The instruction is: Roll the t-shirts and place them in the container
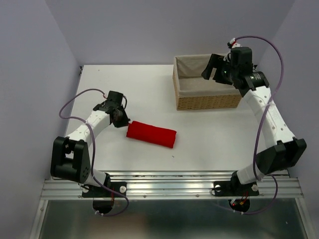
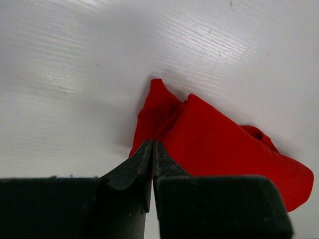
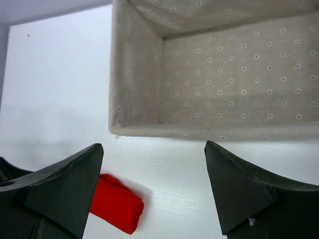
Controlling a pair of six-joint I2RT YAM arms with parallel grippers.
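A red T-shirt [image 1: 151,134], folded into a long roll, lies on the white table, also in the left wrist view [image 2: 224,149]. My left gripper [image 1: 122,121] is low at the roll's left end; in the left wrist view its fingertips meet over the cloth, and whether they hold any is unclear. My right gripper [image 1: 213,67] is raised over the wicker basket's left part, fingers apart with nothing between them; the roll's end shows below it in the right wrist view [image 3: 117,204].
The cloth-lined basket [image 1: 207,102] stands at the back right and looks empty. The table's left rear and front middle [image 1: 199,149] are clear.
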